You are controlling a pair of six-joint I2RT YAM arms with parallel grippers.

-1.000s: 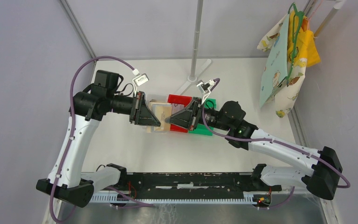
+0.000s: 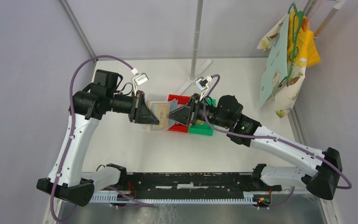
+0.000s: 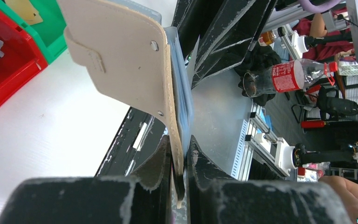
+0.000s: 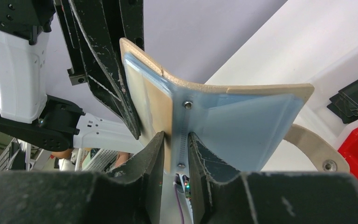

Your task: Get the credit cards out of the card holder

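Observation:
The tan card holder (image 2: 160,115), with a snap flap and translucent blue sleeves, is held upright in the air by my left gripper, shut on its edge, as the left wrist view shows. My right gripper is at the holder's other side, its fingertips at the riveted spine and blue sleeves (image 4: 237,126); in the right wrist view its fingers stand slightly apart, and whether they grip anything is unclear. Whether cards sit inside the sleeves cannot be told.
A red bin (image 2: 177,130) and a green bin (image 2: 201,130) stand behind and below the grippers. Black cards (image 4: 354,95) lie in a clear tray beside the red bin. Fabric bags (image 2: 284,70) hang at the back right. The table's front is clear.
My right gripper has moved slightly toward the back and right, and more of the blue sleeve shows fanned out from the holder in the top view. The left arm is nearly still.

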